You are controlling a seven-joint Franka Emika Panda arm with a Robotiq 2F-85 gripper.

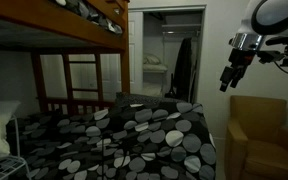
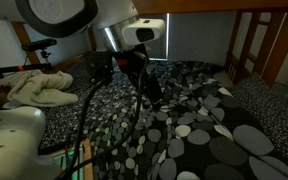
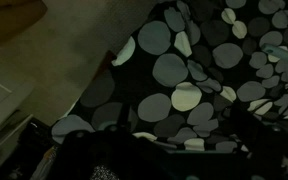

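My gripper hangs in the air at the upper right of exterior view 1, beside and above the bed. The black bedding with grey and white circles covers the mattress. In exterior view 2 the dark gripper appears in front of that same bedding. Looking down in the wrist view, the fingers stand apart along the lower edge, the gripper open over patterned bedding. Nothing shows between the fingers, though they are very dark. A small pale bluish thing lies at the right; what it is cannot be made out.
A brown armchair stands right of the bed. The upper bunk overhangs at the left. Behind is an open closet. A crumpled pale cloth lies at the left in exterior view 2. Bare floor shows beside the bed.
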